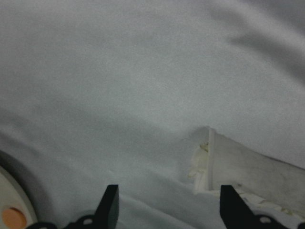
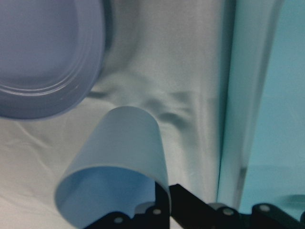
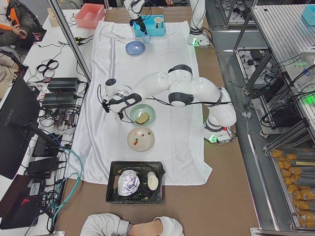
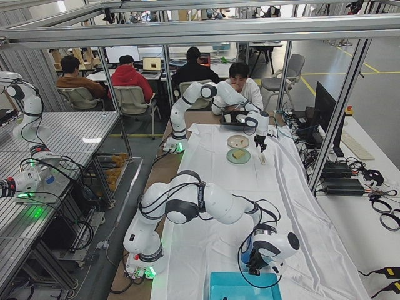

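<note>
My left gripper stands open over a pale, folded, flat item with crumpled edges on the white cloth. The green plate with a yellow piece and a beige plate lie beside it. My right gripper is shut on a light blue cup, tilted, its rim between the fingers, next to a blue plate and the cyan bin.
A black tray with foil and a white object stands at the cloth's far end from the bin. The middle of the cloth is clear. A person sits behind the tray.
</note>
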